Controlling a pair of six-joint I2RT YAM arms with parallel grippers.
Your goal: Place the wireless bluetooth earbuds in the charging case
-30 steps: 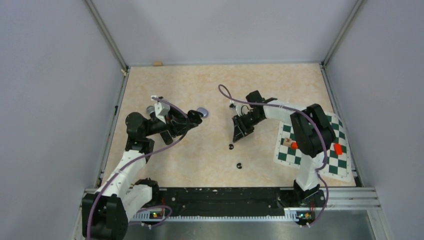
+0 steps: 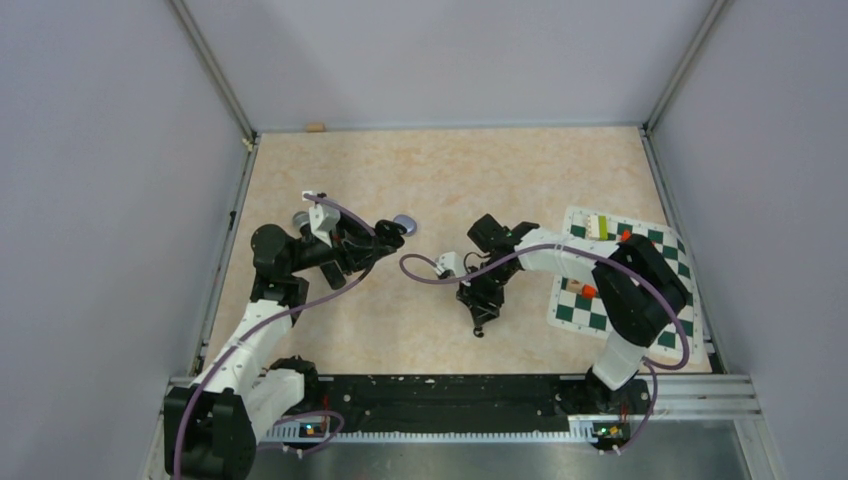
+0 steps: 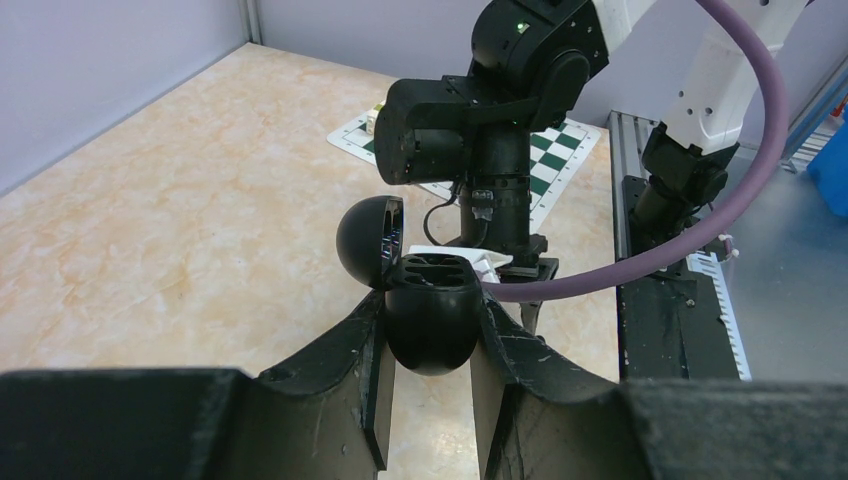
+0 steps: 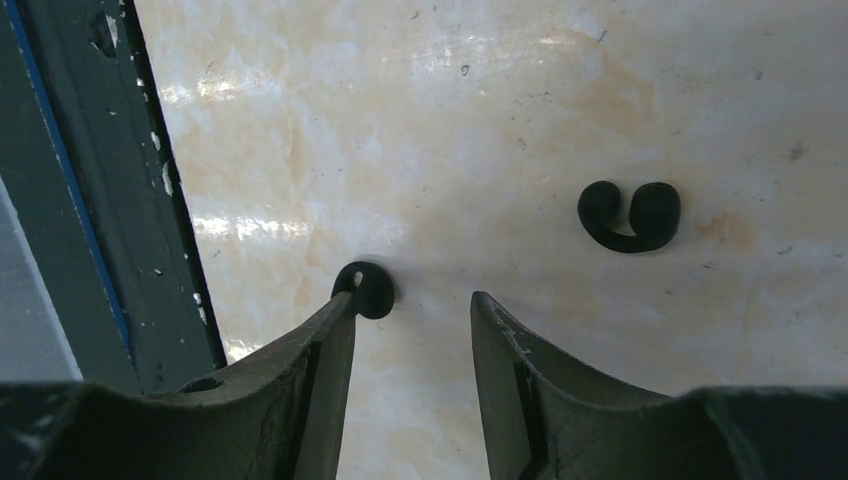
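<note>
My left gripper is shut on the black charging case [image 3: 432, 318], which it holds above the table. The case's round lid [image 3: 366, 240] stands open, and its dark slotted inside faces up. In the right wrist view one black earbud [image 4: 374, 291] lies by the tip of the left finger [image 4: 325, 365], which covers part of it. Open, with nothing gripped, my right gripper points down over the table. Farther right lies a second black earbud [image 4: 655, 215], outside the fingers; the right arm hides it from the top view.
A green-and-white checkered board [image 2: 575, 316] with small blocks lies under the right arm. A bluish round object [image 2: 405, 224] sits behind the case. The dark front rail [image 4: 150, 250] runs close to the nearer earbud. Mid-table behind is clear.
My right gripper has moved toward the front edge, past one earbud and over to the nearer one. The left arm and the case have stayed still.
</note>
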